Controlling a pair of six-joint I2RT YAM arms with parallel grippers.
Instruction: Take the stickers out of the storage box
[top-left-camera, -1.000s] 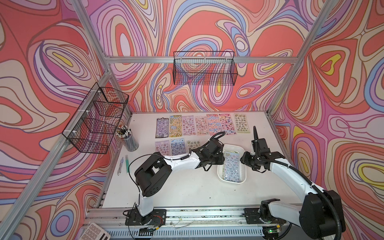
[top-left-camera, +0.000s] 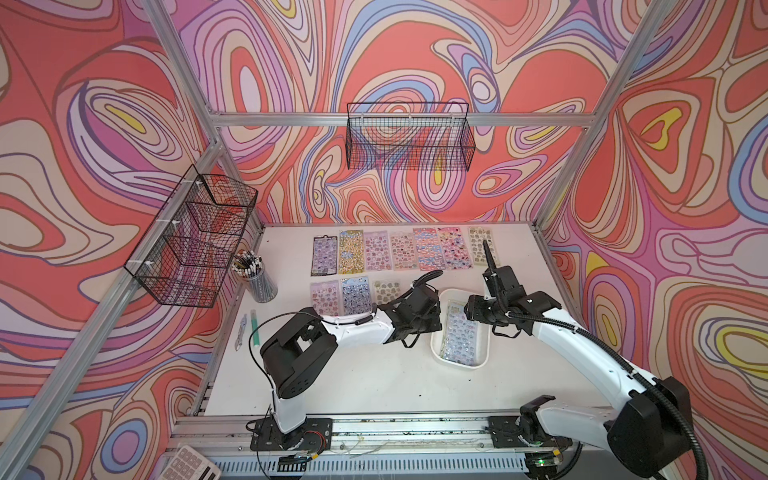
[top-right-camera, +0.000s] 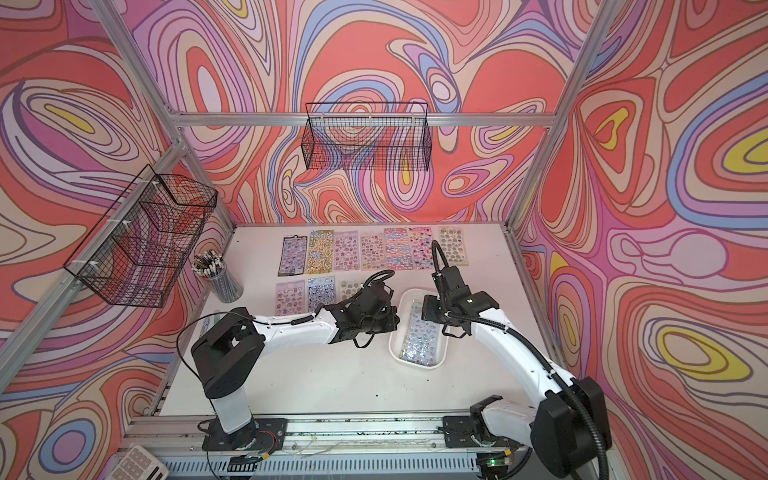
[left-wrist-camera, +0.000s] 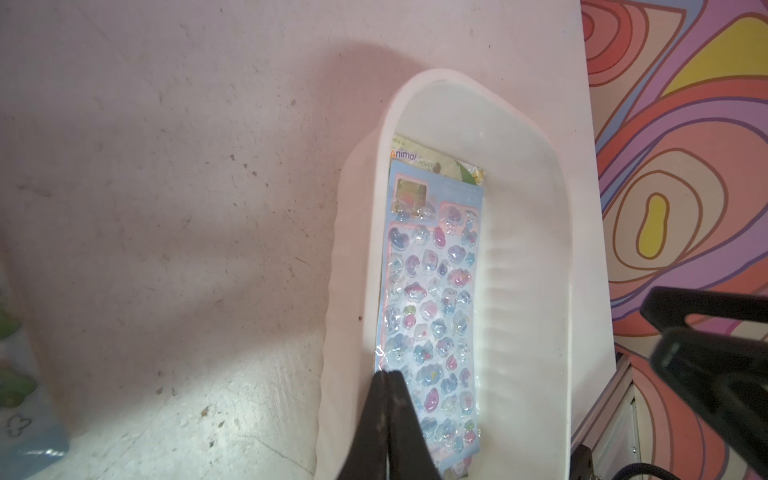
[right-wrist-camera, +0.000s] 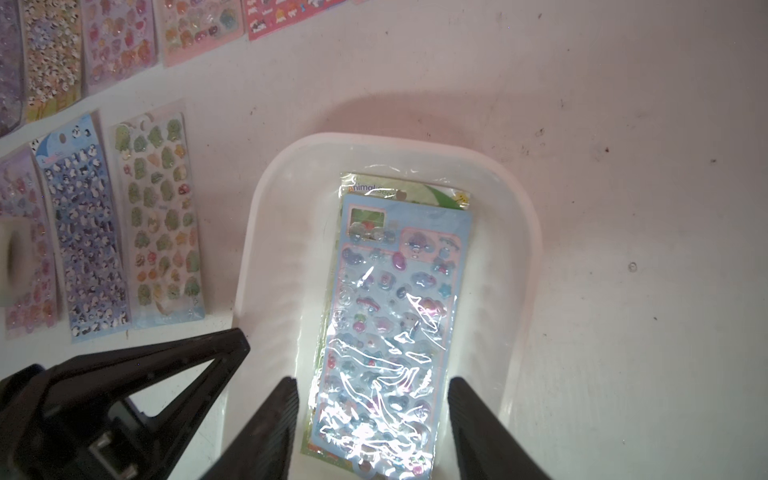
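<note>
The white storage box stands on the table. A blue sticker sheet in clear wrap lies in it, on top of a green-edged sheet labelled Animal. My left gripper is at the box's left wall, shut, with no sheet between its fingers; whether it touches the wall I cannot tell. Over the box hangs my right gripper, its fingers open to either side of the blue sheet, with nothing gripped. The near end of the sheet runs out of the right wrist view.
Several sticker sheets lie in a row at the back, others in a second row before it. A pen cup stands at the left. The front of the table is free.
My right gripper went left over the box. The left gripper has shifted slightly left and down. The box has slid a little left with its sheets.
</note>
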